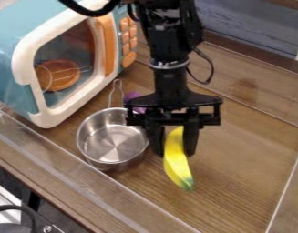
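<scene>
My black gripper (173,136) is shut on a yellow banana (179,167), which hangs below the fingers with its green tip pointing down. Just left of it is a steel pot (105,147) with a handle toward the back. A purple object (135,98), partly hidden by the gripper, lies behind the pot.
A blue-and-white toy microwave (42,86) with an orange item inside stands at the back left. The wooden counter (242,173) is clear on the right, bordered by a grey back wall (249,36).
</scene>
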